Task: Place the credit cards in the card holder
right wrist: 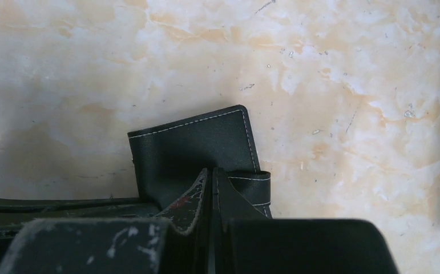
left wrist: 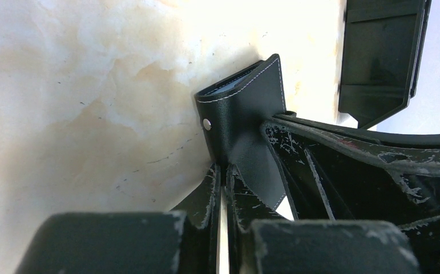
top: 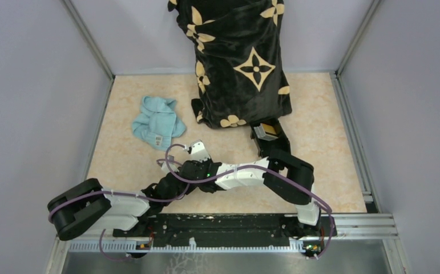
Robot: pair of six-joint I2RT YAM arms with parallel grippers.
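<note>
The black card holder [left wrist: 241,123], with white stitching, lies between my two grippers just above or on the tabletop. My left gripper is shut on its edge near the metal snap. A pale grey-blue strip, perhaps a card, shows inside its open end in the left wrist view. In the right wrist view the holder [right wrist: 189,142] appears face-on, with a strap [right wrist: 256,187] at its side. Over it stands my right gripper, its fingers closed together; nothing shows between them. The arms cover the holder in the top view.
A black box [top: 281,147] with yellow and silvery card-like pieces [top: 266,131] stands at right of centre. Behind it rises a black patterned cushion [top: 237,63]. A light-blue cloth [top: 157,121] lies at the back left. The tabletop [top: 326,148] at right is bare.
</note>
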